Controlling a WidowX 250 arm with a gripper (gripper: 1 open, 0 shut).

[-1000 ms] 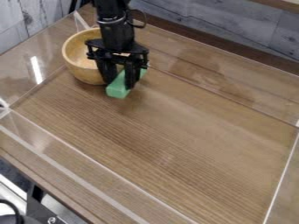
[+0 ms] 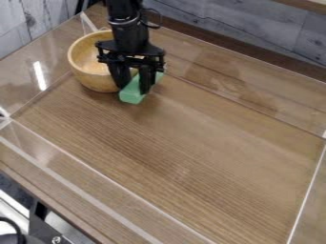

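The black gripper (image 2: 125,57) hangs from the top of the view, over the right part of a yellow-tan bowl (image 2: 90,63). A green object (image 2: 132,90) sits just below its fingers, at the bowl's right edge. The gripper's dark parts overlap the top of the green object; whether the fingers are closed on it is too small to tell.
The wooden table (image 2: 192,162) is clear across the middle, right and front. Its left edge is near the frame's left border, with a light grey wall beyond at the upper left and darker floor and a cable at the lower left.
The gripper and the green object are very slightly shifted from where they were about a second ago, the green object a little up and to the right. The bowl stays about where it was.
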